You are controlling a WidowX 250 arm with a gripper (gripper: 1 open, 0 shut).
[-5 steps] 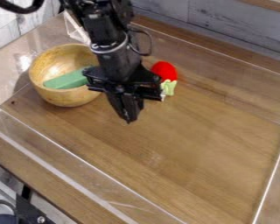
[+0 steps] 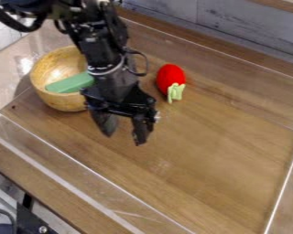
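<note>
My black gripper (image 2: 124,130) hangs over the bare wooden board at the centre-left, its two fingers apart with nothing visible between them. Behind it on the left is a wooden bowl (image 2: 59,64) with a green object (image 2: 69,84) in it, partly hidden by the arm. To the right and behind the gripper lies a red object (image 2: 170,76) with a pale green leafy piece (image 2: 175,92) at its near end.
Clear acrylic walls (image 2: 100,188) border the board. The front and right of the board (image 2: 216,169) are bare. A grey wooden wall (image 2: 219,25) stands at the back.
My gripper has shifted a little to the left, and its fingers now show spread apart. The bowl and the red object look unmoved.
</note>
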